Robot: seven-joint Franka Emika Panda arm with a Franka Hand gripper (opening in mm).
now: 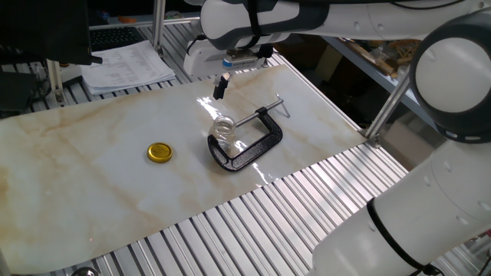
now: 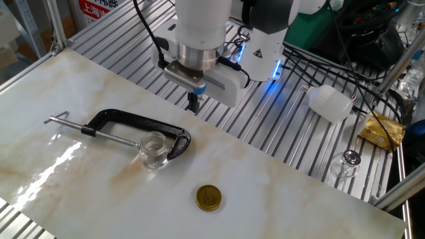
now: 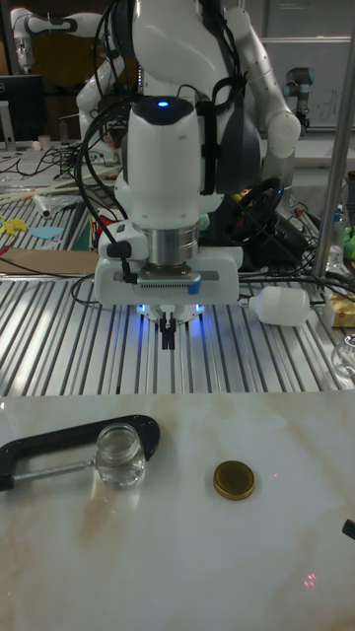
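A small clear glass jar [image 2: 154, 150] without a lid stands upright on the marbled board. Around it lies a black C-clamp [image 2: 143, 118], its screw end reaching the jar's side and its frame end at the other side. A round gold lid [image 1: 159, 152] rests flat on the board, apart from the jar. Above the board's far side in exterior view 3, my gripper [image 3: 168, 345] hangs pointing down, clear of the jar and lid. Its two dark fingers are close together, shut, and nothing shows between them.
On the slatted metal table [image 2: 265, 126] beside the board are a white plastic bottle [image 2: 330, 103], a glass jar with a dark top [image 2: 348, 162] and a yellow packet [image 2: 382, 131]. Papers [image 1: 127, 69] lie beyond the board. Around the gold lid the board is clear.
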